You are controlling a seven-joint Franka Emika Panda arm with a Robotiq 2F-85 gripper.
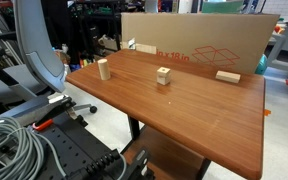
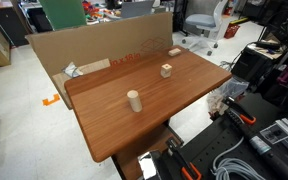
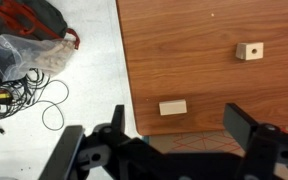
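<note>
A pale rectangular block [image 3: 172, 107] lies flat on the brown wooden table [image 3: 184, 65] in the wrist view, framed between the fingers of my open gripper. Nothing is held; the gripper hangs some way above the tabletop. Toward the upper right of that view sits a light wooden cube [image 3: 249, 51] with a dark dot. Exterior view 1 has the cube [image 1: 164, 76] mid-table, the flat block [image 1: 228, 77] near the cardboard and an upright pale cylinder [image 1: 103, 69] at the left. The cylinder [image 2: 135, 101] is outside the wrist view.
Cardboard panels [image 2: 104, 50] stand along the table's back edge. A dark bag [image 3: 34, 15], a clear plastic bag [image 3: 29, 57] and loose black cables [image 3: 24, 100] lie off the table. Coiled grey cable [image 1: 12, 148] rests beside the base. Much of the tabletop is bare.
</note>
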